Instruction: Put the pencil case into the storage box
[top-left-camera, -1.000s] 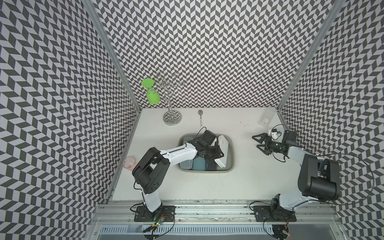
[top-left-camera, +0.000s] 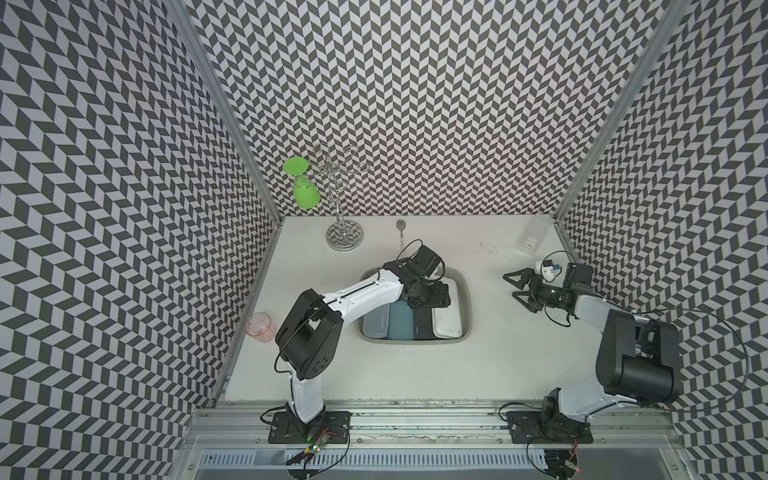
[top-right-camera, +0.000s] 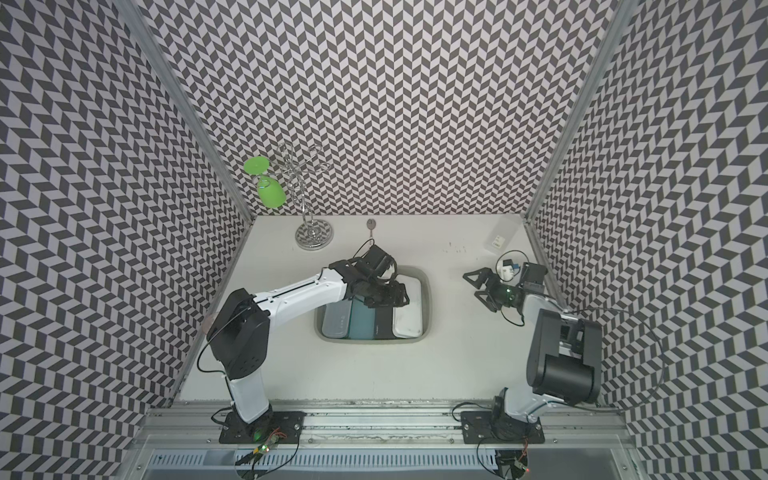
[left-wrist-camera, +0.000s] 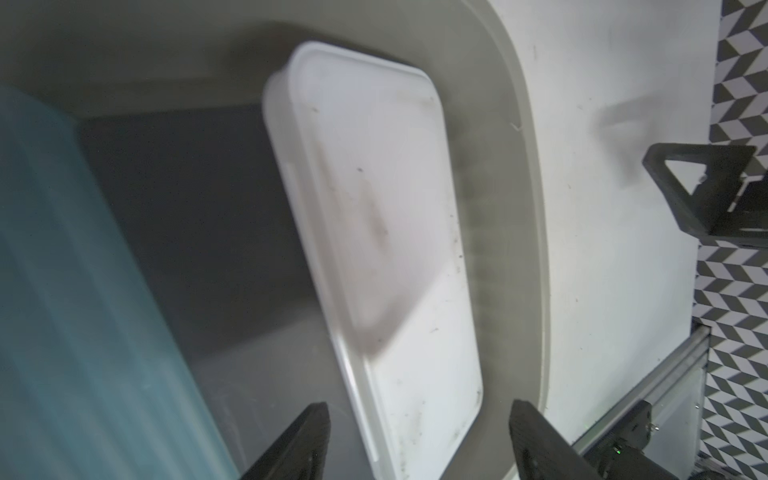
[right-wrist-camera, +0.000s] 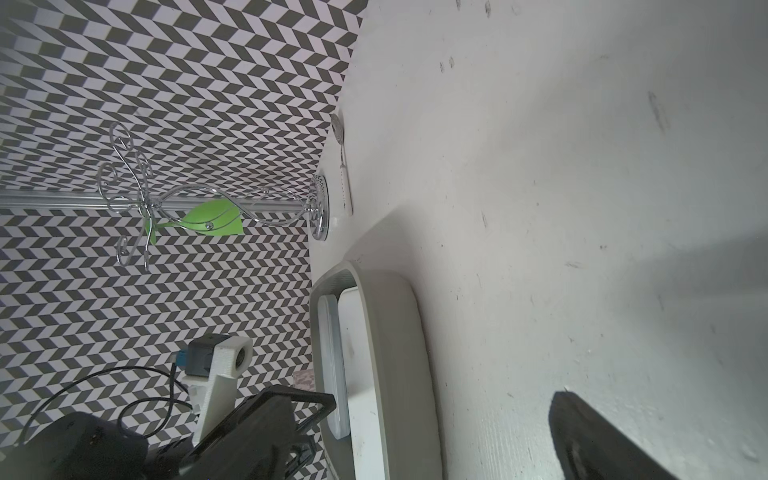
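Note:
Several flat cases lie side by side in the grey storage box (top-left-camera: 466, 328) at the middle of the table. A white case (top-left-camera: 448, 318) lies along the box's right end; a black case (left-wrist-camera: 240, 232), a teal case (top-left-camera: 401, 321) and a grey-blue case (top-left-camera: 376, 324) lie to its left. Over the box, my left gripper is open above the white case, nothing between its fingers. My right gripper (top-left-camera: 520, 290) stands open and empty above the table, right of the box. Which case is the pencil case cannot be told.
Behind the box are a spoon (top-left-camera: 401, 228) and a metal stand (top-left-camera: 344, 235) with a green cup (top-left-camera: 305, 193). A pink cup (top-left-camera: 260, 326) sits at the left edge, a clear container (top-left-camera: 533, 233) at the back right. The table's front is clear.
The white case was tilted under my left gripper a second ago and now lies flat in the box. My left gripper has moved slightly right. The right arm looks still.

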